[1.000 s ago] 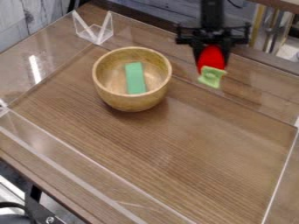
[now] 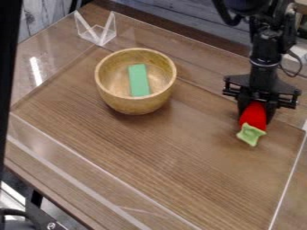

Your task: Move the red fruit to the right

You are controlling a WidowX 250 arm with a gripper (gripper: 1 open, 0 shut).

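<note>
The red fruit [image 2: 253, 115], a strawberry-like toy with a pale green end pointing toward the camera, is at the right side of the table. My black gripper [image 2: 257, 101] comes down from the upper right and is shut on its red part. The fingers partly cover the fruit's far end. Whether the fruit touches the table or hangs just above it I cannot tell.
A wooden bowl [image 2: 110, 93] holding a green block [image 2: 139, 80] stands left of the middle. Behind it at the back left is a clear wire-like stand [image 2: 96, 31]. The front and centre of the brown table [image 2: 156, 166] are bare.
Arm and fruit have moved from near the table's back toward the right and closer to the camera. The fruit stayed in the gripper. Bowl, block and stand have not moved.
</note>
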